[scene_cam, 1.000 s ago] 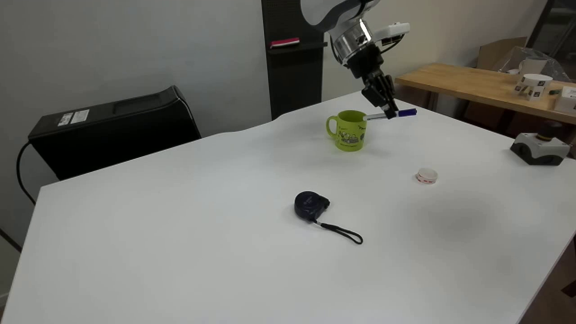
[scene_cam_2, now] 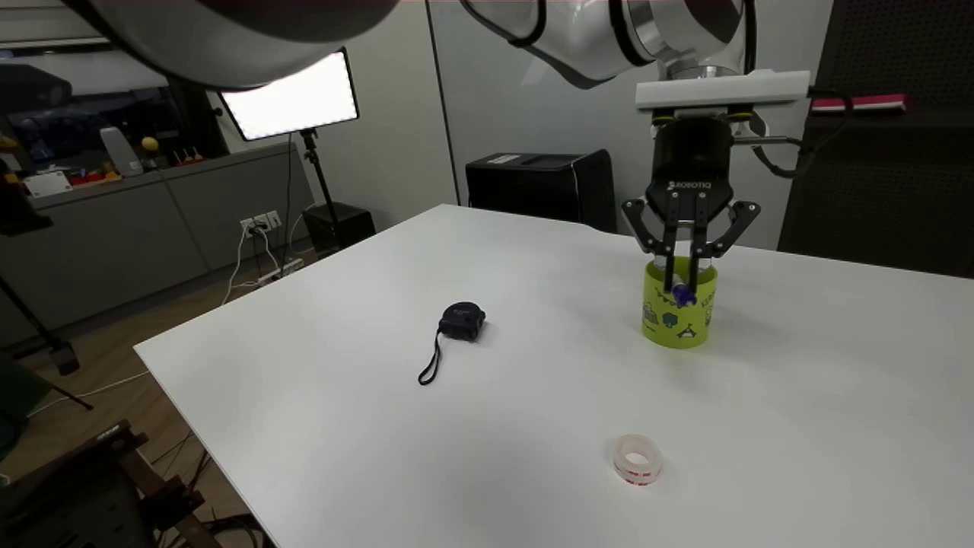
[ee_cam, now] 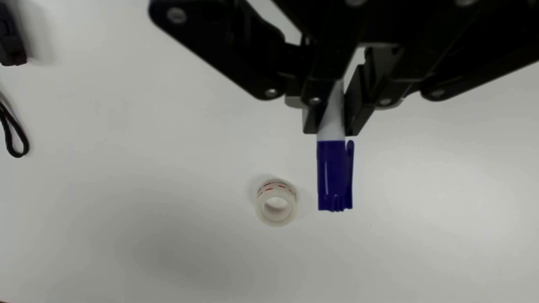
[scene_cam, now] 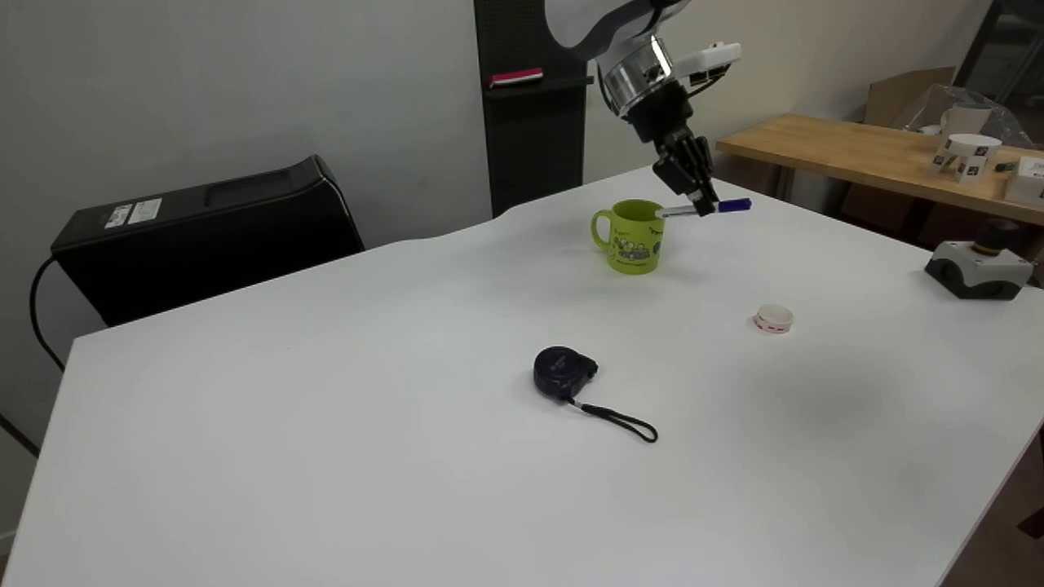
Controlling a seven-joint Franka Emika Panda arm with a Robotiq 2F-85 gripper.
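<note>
My gripper [scene_cam: 701, 200] is shut on a marker with a white barrel and a blue cap [ee_cam: 333, 176]. The marker [scene_cam: 734, 205] lies nearly level, its white end pointing at the rim of a green mug [scene_cam: 636, 240] and its cap facing away. Whether that end touches the rim or reaches over it, I cannot tell. In the second exterior view the gripper [scene_cam_2: 682, 285] stands in front of the upright mug [scene_cam_2: 676, 315], with the blue cap [scene_cam_2: 682, 295] toward the camera. The wrist view shows the barrel between the fingers; the mug is out of sight there.
A white tape roll [scene_cam_2: 636, 458] rests on the white table, nearer than the mug. The dark tape measure [scene_cam: 562, 372] with its black strap lies farther left. A grey and black button box [scene_cam: 979, 266] sits at the right edge. Much of the table's left is bare.
The gripper and marker have shifted very slightly left, toward the mug. The mug, tape roll and tape measure have stayed where they were.
</note>
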